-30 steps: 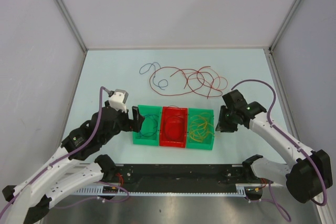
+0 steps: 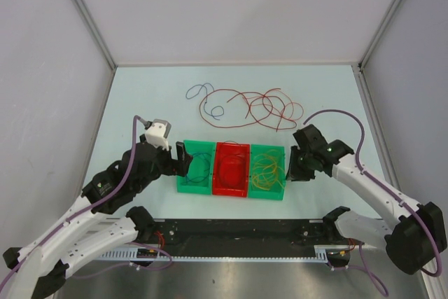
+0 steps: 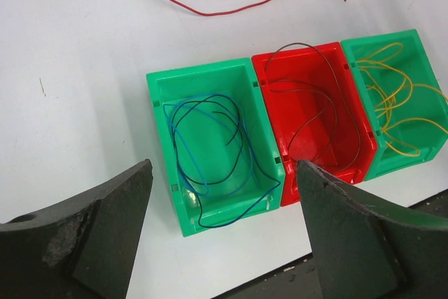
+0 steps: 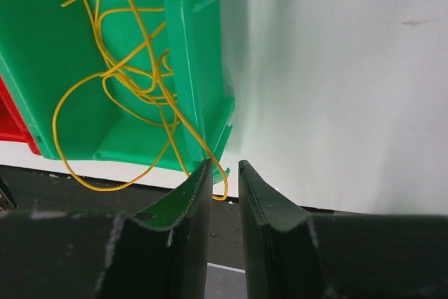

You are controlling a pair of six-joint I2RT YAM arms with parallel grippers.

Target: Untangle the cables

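Observation:
A yellow cable (image 4: 124,68) lies loosely coiled in the right green bin (image 4: 112,134), and one loop of it hangs over the bin's near right corner. In the right wrist view my right gripper stands at that corner, slightly open, with the loop showing in the narrow gap by its left fingertip. My left gripper is wide open and empty beside the left green bin (image 3: 164,75), where blue and black cables (image 3: 241,131) lie. A dark red cable (image 3: 336,96) rests in the red bin (image 3: 259,64). Red cables (image 2: 260,106) cross one another behind the bins.
A dark blue cable (image 2: 198,89) lies at the back left, and an orange-red cable (image 2: 299,108) overlaps the red tangle. The white table (image 2: 147,99) is bare at the left and right. Its front edge runs close to the bins.
My right gripper has shifted slightly left, closer to the right green bin's edge. The left arm, the bins and the cables at the back look unchanged.

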